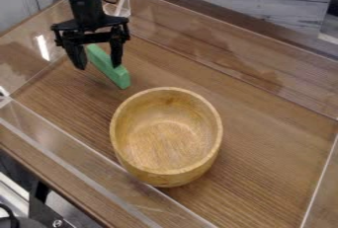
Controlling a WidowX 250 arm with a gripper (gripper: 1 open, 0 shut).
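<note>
My gripper (91, 44) is at the upper left, open, its two dark fingers on either side of the upper part of a green block (110, 71). The elongated block lies slanted on the wooden table; whether the fingers touch it cannot be told. A round wooden bowl (166, 133) stands at the lower middle.
The table (271, 94) is clear to the right of the block and bowl. A pale wall runs along the back edge. Dark cables lie at the bottom left corner.
</note>
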